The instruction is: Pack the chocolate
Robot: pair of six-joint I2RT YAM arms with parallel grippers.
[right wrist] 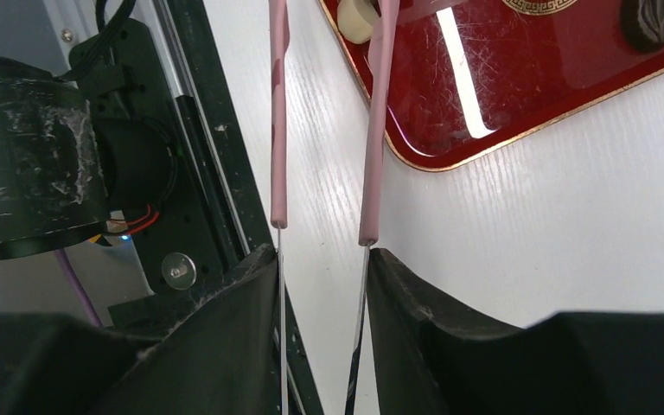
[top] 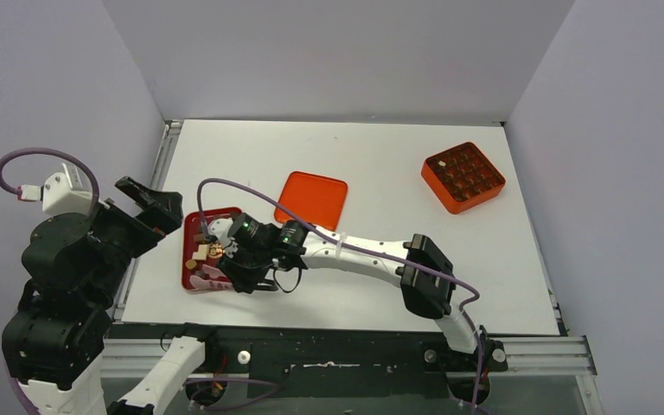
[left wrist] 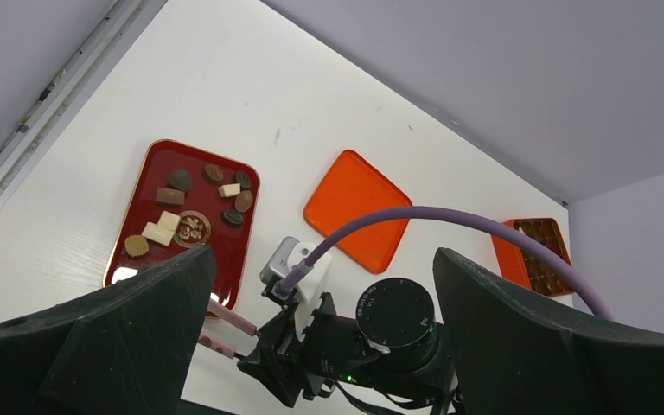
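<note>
A red tray [left wrist: 149,216] of assorted chocolates lies on the left of the table. My right gripper [top: 207,281] is low at the tray's front edge, its pink fingers [right wrist: 374,130] part open over the corner; a pale chocolate [right wrist: 354,22] shows beside them, and I cannot tell that either finger touches it. My left gripper is raised at the left, open and empty. An orange box [top: 463,177] with compartments stands at the back right; a small pale piece is in one.
An orange lid [top: 311,194] lies at the middle back of the white table [top: 380,156]. My right arm stretches across the front middle. The back and far right of the table are clear except for the orange box and lid.
</note>
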